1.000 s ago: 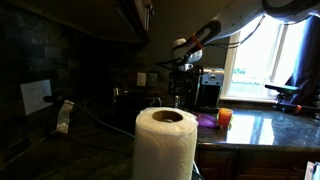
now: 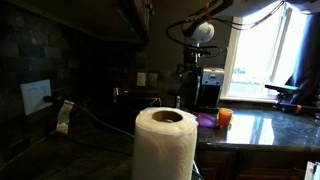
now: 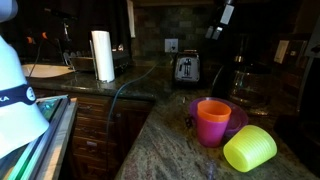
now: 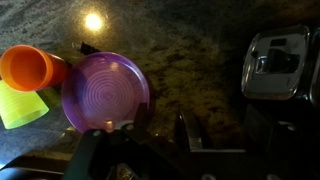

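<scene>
My gripper stands open above the counter, and its dark fingers show nothing between them. A round purple plate [image 4: 104, 91] lies to its left in the wrist view. To the left of the plate are an orange cup [image 4: 25, 68] and a yellow-green cup [image 4: 20, 106]. In exterior view 2 the orange-pink cup [image 3: 211, 125] stands upright by the purple plate [image 3: 238, 119], while the yellow-green cup [image 3: 249, 149] lies on its side. Exterior view 1 shows the orange cup [image 2: 225, 117] beside the purple plate [image 2: 207, 122]; the gripper there is dark and hard to make out.
A toaster [image 3: 187, 69] stands near the back wall, and shows at the right of the wrist view. A paper towel roll [image 2: 165, 147] fills the foreground of exterior view 1. The counter [image 2: 270, 129] is otherwise clear to the right of the orange cup.
The arm has shifted right and slightly upward in exterior view 1. The cup, plate and paper towel roll have stayed in place.
</scene>
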